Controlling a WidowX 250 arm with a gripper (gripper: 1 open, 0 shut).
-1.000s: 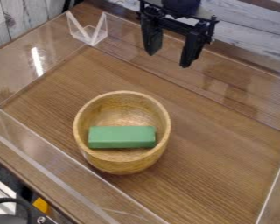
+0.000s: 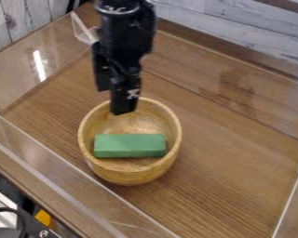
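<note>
A round wooden bowl [image 2: 129, 165] sits on the wooden table, with a green rectangular block [image 2: 129, 145] lying inside it. My dark gripper [image 2: 116, 91] hangs just above the bowl's back edge, open, its fingers pointing down, with nothing visible held between them.
The wooden table [image 2: 226, 139] is clear to the right of the bowl and behind it. A clear plastic piece stands at the back left beside my arm, partly hidden. A clear rim runs along the left and front edges, with cables at the lower left.
My gripper has moved from the back of the table toward the camera and left, arriving over the bowl. The bowl and block are unmoved.
</note>
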